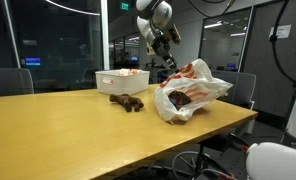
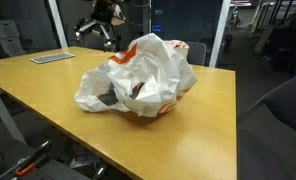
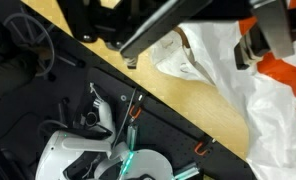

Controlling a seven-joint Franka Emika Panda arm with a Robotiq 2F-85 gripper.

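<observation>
My gripper (image 1: pixel 171 66) is above the table, just beyond and over the upper left side of a white plastic bag with orange print (image 1: pixel 193 92). In the wrist view the fingers stand well apart, and the gripper is open; part of the bag (image 3: pixel 228 85) shows below it. The bag stands crumpled on the table, its mouth open, with a dark brown thing (image 1: pixel 180 98) visible inside. A dark brown, lumpy soft object (image 1: pixel 126 102) lies on the table to the bag's left.
A white box (image 1: pixel 123 82) with light and orange items in it stands at the table's back. The wooden table (image 1: pixel 48 130) is clear at the left and front. A keyboard (image 2: pixel 56 57) lies at the far left in exterior view 2.
</observation>
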